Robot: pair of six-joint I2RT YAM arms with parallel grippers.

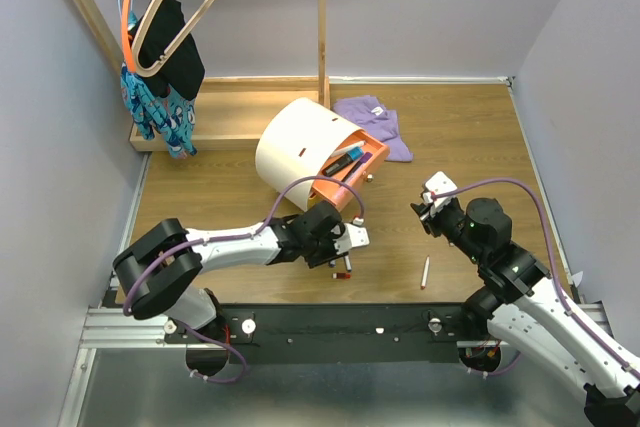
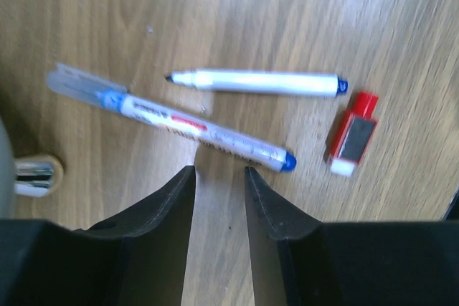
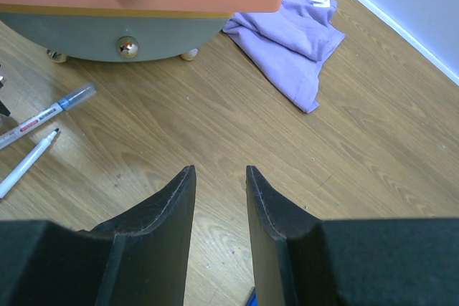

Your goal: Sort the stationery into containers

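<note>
In the left wrist view a white marker with a clear cap [image 2: 193, 125] lies on the wood. A slimmer white pen [image 2: 262, 82] and a small red-and-black piece [image 2: 354, 134] lie near it. My left gripper hovers just in front of the capped marker, fingers part open and empty. My right gripper is part open over bare wood, with nothing between its fingers. A white pen [image 1: 425, 273] lies at the front right. The rounded cream box [image 1: 300, 143] has its orange drawer [image 1: 330, 193] pulled out, with several pens inside.
A purple cloth [image 1: 376, 125] is crumpled behind the drawer. Clothes [image 1: 165, 107] hang from a wooden rack at the back left. The tabletop [image 1: 460, 137] at the back right is clear.
</note>
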